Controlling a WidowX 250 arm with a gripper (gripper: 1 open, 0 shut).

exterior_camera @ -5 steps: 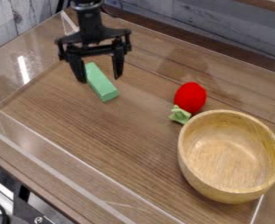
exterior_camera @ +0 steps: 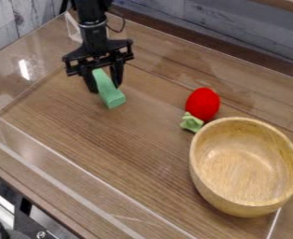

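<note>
My black gripper [exterior_camera: 97, 63] hangs at the upper left, open, its fingers straddling the far end of a green elongated block [exterior_camera: 108, 89] that lies on the wooden table [exterior_camera: 136, 168]. Whether the fingers touch the block is hard to tell.
A red rounded object [exterior_camera: 202, 103] lies at the right, with a small light-green piece [exterior_camera: 191, 122] just below it. A large wooden bowl [exterior_camera: 243, 168] fills the lower right. The middle and lower left of the table are clear. A grey wall runs along the back.
The gripper has come down over the green block's far end. The block, red object and bowl look unmoved.
</note>
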